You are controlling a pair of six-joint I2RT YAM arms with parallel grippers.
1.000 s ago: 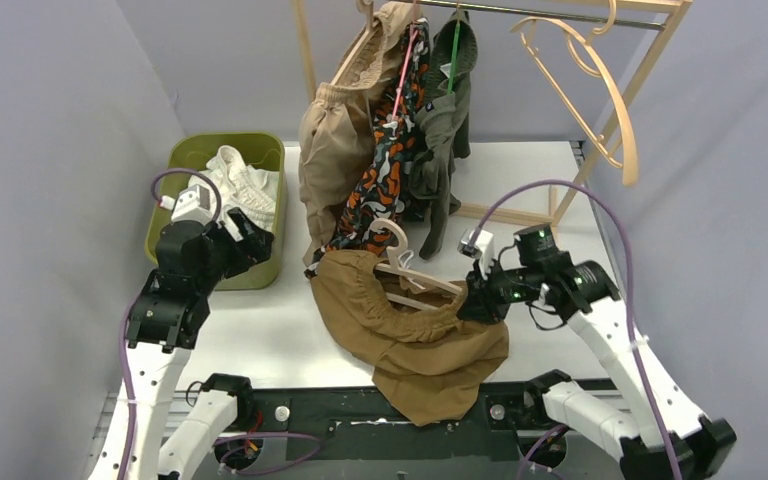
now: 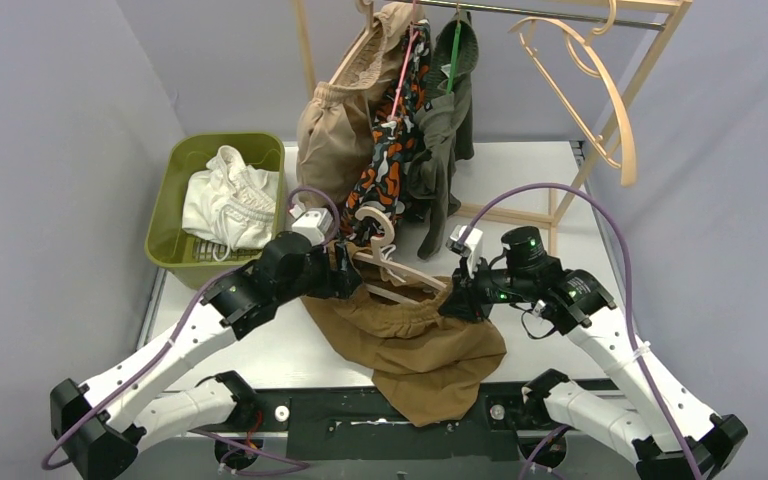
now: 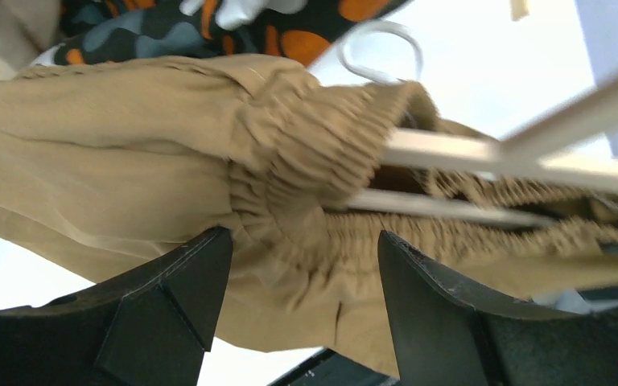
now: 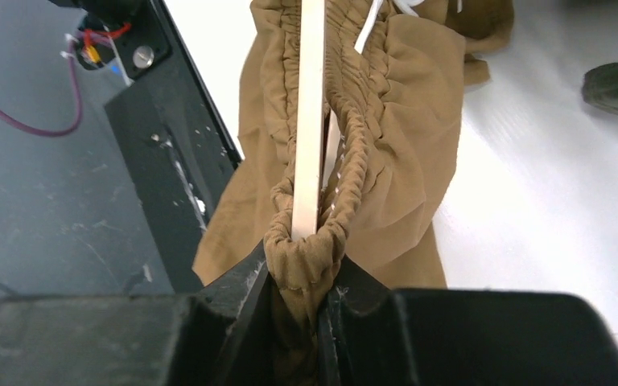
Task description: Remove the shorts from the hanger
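Note:
Brown shorts (image 2: pixel 430 350) hang over the table's front edge, with a pale wooden hanger (image 2: pixel 400 268) inside their waistband. My right gripper (image 2: pixel 467 303) is shut on the waistband corner; in the right wrist view the gathered fabric (image 4: pixel 299 269) passes between its fingers, the hanger bar (image 4: pixel 309 121) ending just above them. At the waistband's left end is my left gripper (image 2: pixel 345 278). Its fingers (image 3: pixel 181 301) stand apart in the left wrist view, with the shorts' waistband (image 3: pixel 314 153) beyond them. Whether any cloth lies between those fingertips is hard to tell.
A green basket (image 2: pixel 156 235) holding white clothing (image 2: pixel 228 200) stands at the left. Beige trousers (image 2: pixel 335 140), patterned trousers (image 2: pixel 392 150) and a dark green garment (image 2: pixel 443 130) hang behind. An empty wooden hanger (image 2: pixel 628 130) hangs at right. White table shows on the right.
My left gripper has moved right from beside the basket to the shorts' left end. The right gripper, holding the waistband, has shifted slightly left along with the hanger.

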